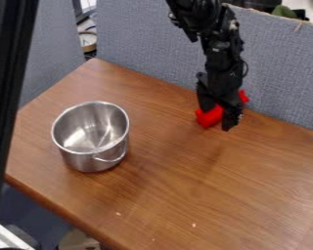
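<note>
The black gripper (pixel 222 111) is low over the back right of the wooden table, open, directly over a red object (pixel 206 118). The red object shows on either side of the fingers, which hide part of it; whether they touch it I cannot tell. A steel pot (pixel 91 136) with a side handle stands on the left part of the table.
A grey padded wall (pixel 133 49) runs behind the table (pixel 172 205), close behind the gripper. The middle and front right of the table are clear. The table's left edge drops to the floor.
</note>
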